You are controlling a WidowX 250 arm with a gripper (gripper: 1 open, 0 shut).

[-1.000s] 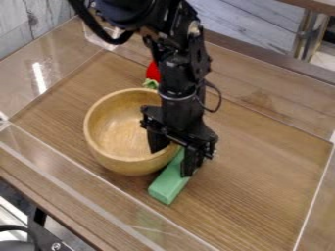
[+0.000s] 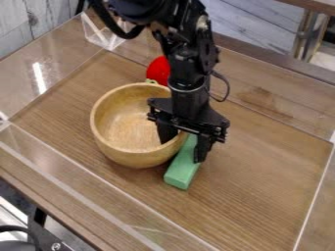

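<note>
A tan bowl (image 2: 120, 127) sits at the centre-left of the wooden table. My black gripper (image 2: 183, 135) is lowered at its right rim, over a light green oblong object (image 2: 183, 169) that lies on the table beside the bowl. The fingers reach around the upper end of the green object; whether they grip it is hidden by the gripper's body.
A red object (image 2: 159, 70) lies behind the bowl, partly hidden by the arm. The wooden table (image 2: 268, 176) is clear to the right and at the near left.
My gripper has moved back and slightly right, away from the camera, and the green object has shifted the same way along the bowl's side.
</note>
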